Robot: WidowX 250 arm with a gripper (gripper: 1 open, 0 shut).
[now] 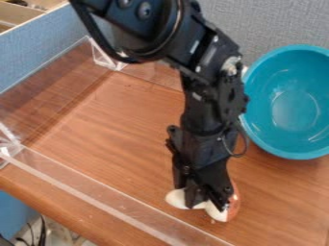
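My black gripper [202,192] reaches down to the near part of the wooden table, shut on a white object [217,210] with a reddish-orange part at its right side. The fingers hide much of the object, so what it is cannot be made out. A blue plastic bowl [286,115] stands behind and to the right of the arm.
A clear low barrier [115,207] runs along the table's front left edge. A box with a light blue side [38,72] is at the upper left. The left middle of the wooden table [103,125] is clear. Cables lie below at lower left.
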